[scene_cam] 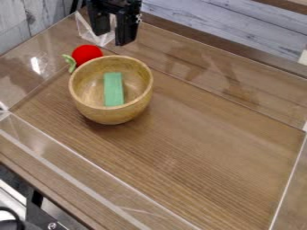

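Note:
My black gripper [115, 32] hangs at the top of the view, open, above and behind a red tomato-like object [86, 53] with a green part at its left. In front of these sits a wooden bowl [139, 93] with a green block [113, 88] inside it. Nothing lies between the fingers.
The wooden table [204, 144] is largely bare to the right and front. A pale, shiny shape stands behind the gripper at the top left. The table's left edge shows at the lower left.

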